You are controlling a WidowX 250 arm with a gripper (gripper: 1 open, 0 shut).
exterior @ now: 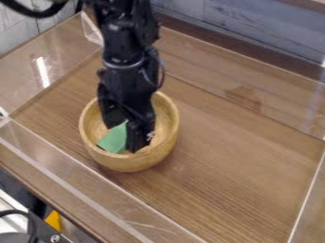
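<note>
A round wooden bowl [128, 157] stands on the left half of the table, with a green block [113, 140] lying in it. My black gripper [131, 122] reaches down from above into the bowl, open, over the block, and hides part of it. Whether its fingers touch the block I cannot tell.
The wooden table [235, 161] is bare to the right of the bowl. Pale walls stand at the back and left, and clear edging runs along the table's sides. A small yellow object [52, 219] is at the lower left, off the table.
</note>
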